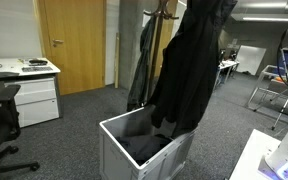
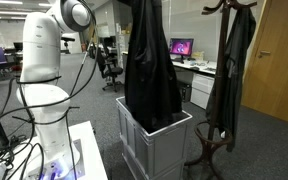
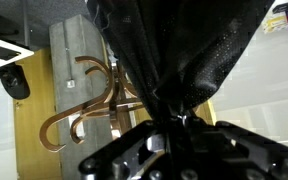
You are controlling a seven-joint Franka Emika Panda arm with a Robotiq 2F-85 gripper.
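A long dark garment (image 1: 189, 70) hangs from above the frame, its lower end over the right side of the grey bin (image 1: 121, 157). The second exterior view also shows this garment (image 2: 152, 65) hanging down to the bin (image 2: 134, 146). In the wrist view, my gripper is shut on the gathered cloth (image 3: 174, 45), which partly hides the fingertips. Both exterior views cut the gripper off above their top edges. Inside the bin lies more dark cloth (image 1: 142, 146).
A wooden coat rack (image 2: 220, 60) stands beside the bin with another dark garment (image 2: 230, 75) on it. Desks with a monitor (image 2: 182, 46) are behind. A white table (image 1: 254, 157) lies near the robot base; carpeted floor is open left of the bin.
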